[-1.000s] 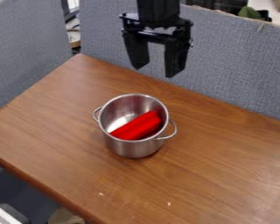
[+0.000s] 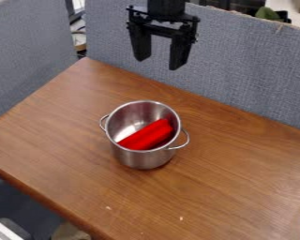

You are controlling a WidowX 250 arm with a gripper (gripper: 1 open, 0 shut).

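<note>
A steel pot [image 2: 130, 157] with two wire handles stands upright on the wooden table [image 2: 228, 178], near the middle of the view. A red elongated object [image 2: 147, 135] lies inside it, along the bottom. My black gripper [image 2: 160, 51] hangs high above and behind the pot, near the top of the view, its two fingers spread wide open with nothing between them.
Grey padded panels [image 2: 240, 84] border the table at the back and left. The table is clear on both sides of the pot and in front of it. Its front-left edge drops to a darker floor.
My gripper has moved slightly up and a little to the left in the view, still open. The pot and red object have not moved.
</note>
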